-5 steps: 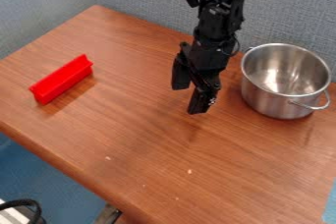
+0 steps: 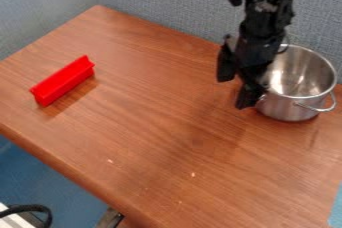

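Note:
My black gripper [image 2: 247,84] reaches down from the top to the left side of a steel pot [image 2: 298,84] with loop handles at the right of the table, its lower part overlapping the pot's near left wall. Whether it touches the pot, and whether its fingers are open or shut, I cannot tell. A red bar-shaped object [image 2: 63,80] lies on the wooden table [image 2: 147,142] at the left.
A grey textured wall [image 2: 167,2] stands behind the table. The middle and front of the table are clear. A black cable [image 2: 30,210] shows beyond the table at the lower left.
My gripper has moved right, from open table beside the pot to overlapping its left side. The pot and the red object look unmoved.

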